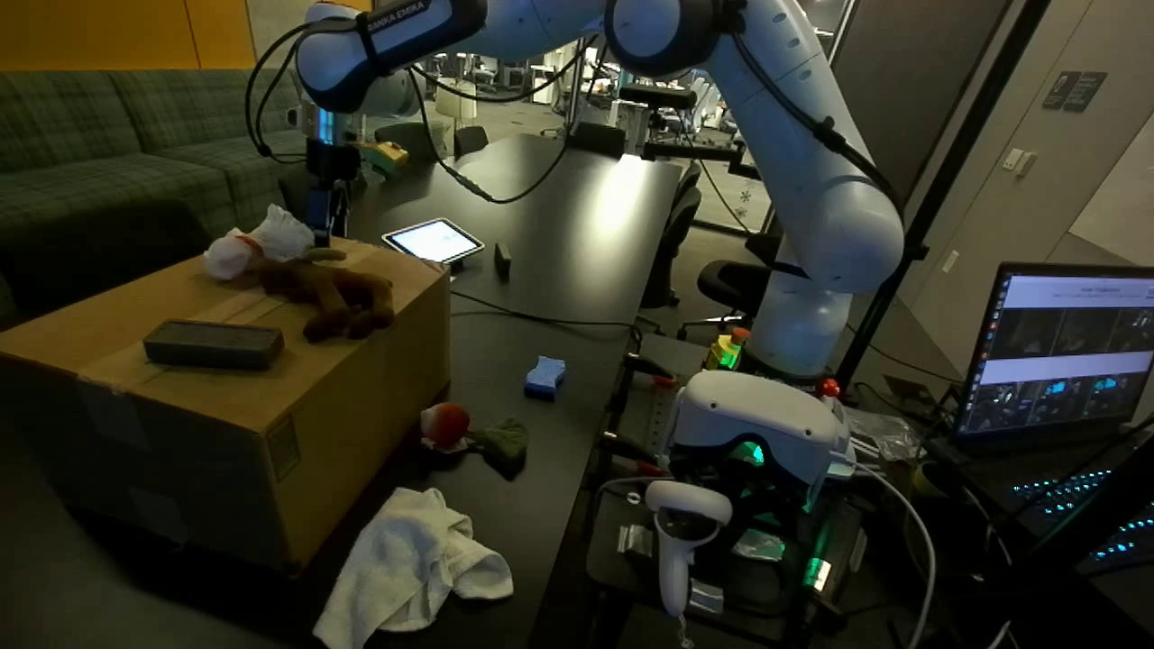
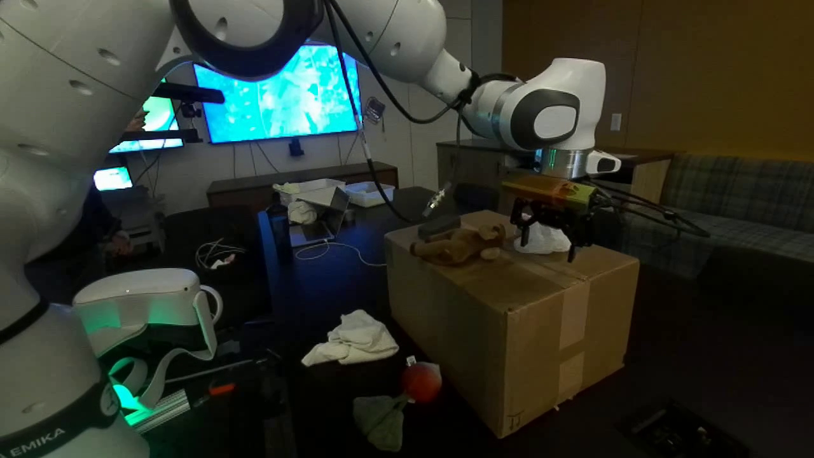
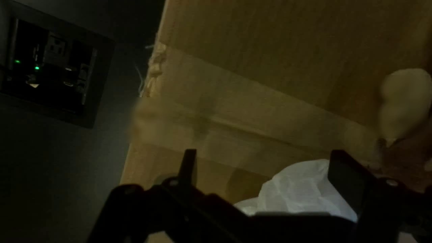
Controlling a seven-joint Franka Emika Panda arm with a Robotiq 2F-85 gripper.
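Note:
My gripper [image 2: 545, 241] is low over the cardboard box [image 2: 458, 298], open, its fingers pointing down. A crumpled white bag [image 1: 283, 231] with a red band lies on the box top. In the wrist view the white bag [image 3: 303, 186] shows partly between the fingers, closer to the right one, and the gripper hides its lower part. Whether the fingers touch it, I cannot tell. Beside the bag lies a brown plush animal [image 1: 335, 292]. A dark grey block [image 1: 215, 344] rests on the same box top.
On the black table beside the box are a white cloth [image 1: 411, 562], a red-and-green soft toy [image 1: 445, 424] and a blue sponge [image 1: 545, 377]. A tablet [image 1: 435, 240] stands behind the box. The box edge [image 3: 160, 60] drops off beside the gripper.

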